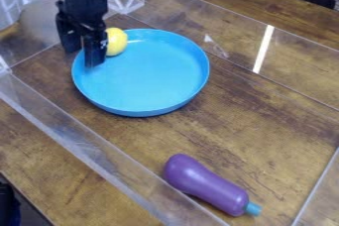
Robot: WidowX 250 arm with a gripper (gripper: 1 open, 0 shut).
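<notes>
A black gripper (83,35) hangs at the upper left, open, its fingers pointing down over the left rim of a round blue plate (149,79). A yellow object (115,42) lies at the back-left of the plate, just right of the gripper and partly behind it. Whether the fingers touch it is unclear.
A purple eggplant-like toy (205,183) with a teal tip lies at the bottom right on the wooden table (265,121). Clear plastic walls run along the left and right. The table right of the plate is largely clear.
</notes>
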